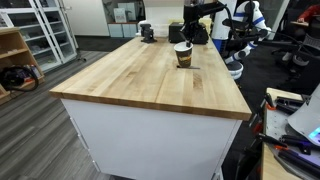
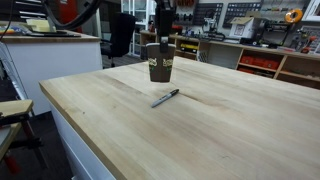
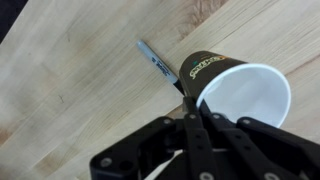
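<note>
A dark brown paper cup with yellowish lettering is upright, apparently a little above the wooden tabletop. My gripper comes down from above, shut on the cup's thin rim. From the wrist view, the cup's white inside faces the camera, and the gripper has its fingertips at the rim's near left edge. A grey marker pen lies on the wood just in front of the cup. One end of the marker is partly covered by the cup in the wrist view.
Most of the tabletop is bare, with free room left of the cup and towards the near edge. A workbench with tools and red bins stands in the background, off this table.
</note>
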